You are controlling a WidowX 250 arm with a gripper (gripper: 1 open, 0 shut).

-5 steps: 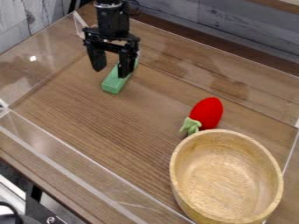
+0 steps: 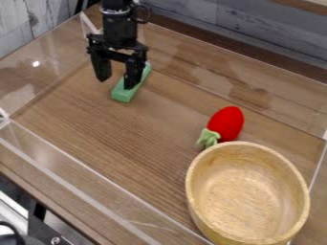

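My black gripper [image 2: 117,59] hangs over the upper left of the wooden table, its fingers apart. Beneath it and just to its right lies a green oblong object [image 2: 128,86], partly covered by the gripper; whether they touch is unclear.
A red item with a green top [image 2: 224,125] lies at the right. A large cream bowl [image 2: 247,228] fills the lower right. The middle and lower left of the table [image 2: 102,153] are clear.
The gripper has shifted slightly over the last second and now sits lower and a little left of where it was. The objects look unmoved.
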